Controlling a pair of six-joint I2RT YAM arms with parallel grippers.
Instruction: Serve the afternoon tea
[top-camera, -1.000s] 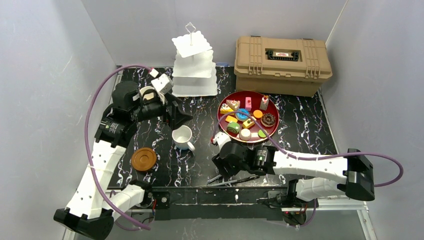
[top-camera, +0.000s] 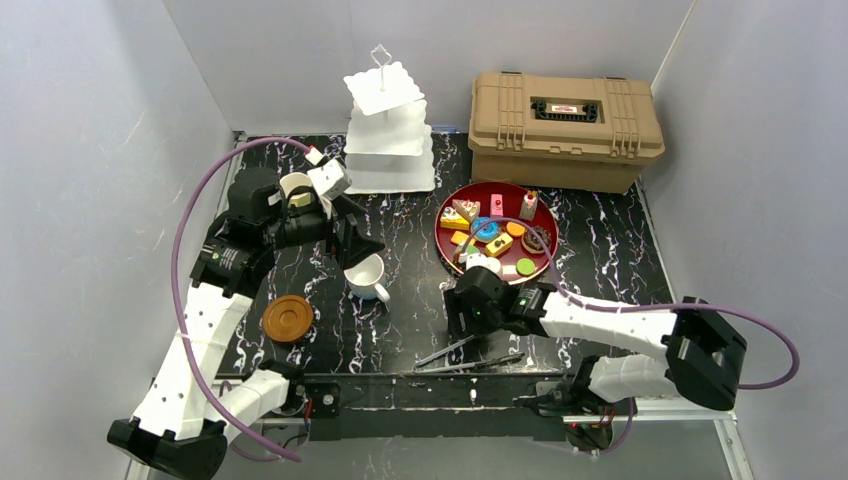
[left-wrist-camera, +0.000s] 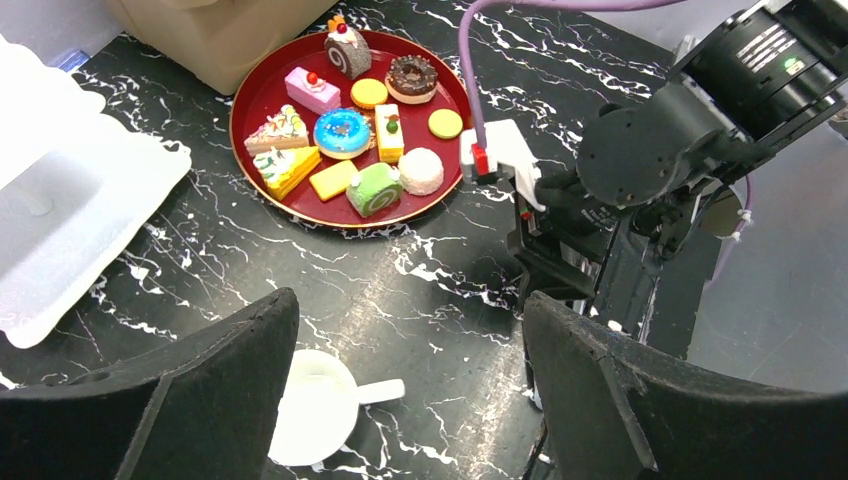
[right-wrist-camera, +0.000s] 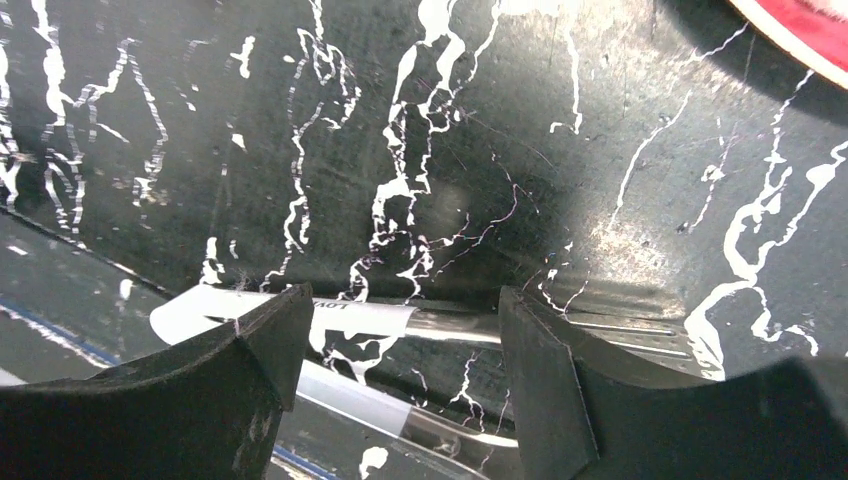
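My left gripper (top-camera: 355, 240) is open above a white cup (top-camera: 363, 272), seen between and below its fingers in the left wrist view. A red round tray (left-wrist-camera: 250, 100) holds toy cakes, donuts and macarons. A white three-tier stand (top-camera: 390, 175) stands at the back. My right gripper is open at the front, low over metal tongs (right-wrist-camera: 450, 324), which run crosswise between its fingers; their second arm (right-wrist-camera: 355, 398) lies nearer the edge.
A tan case (top-camera: 566, 150) fills the back right. A brown wooden lid (top-camera: 288, 316) lies at left. A cream vessel (top-camera: 295, 182) is partly hidden behind the left arm. The counter's front edge is close to the right gripper.
The right gripper has shifted right and away from the front edge over the tongs. The left arm has moved very slightly.
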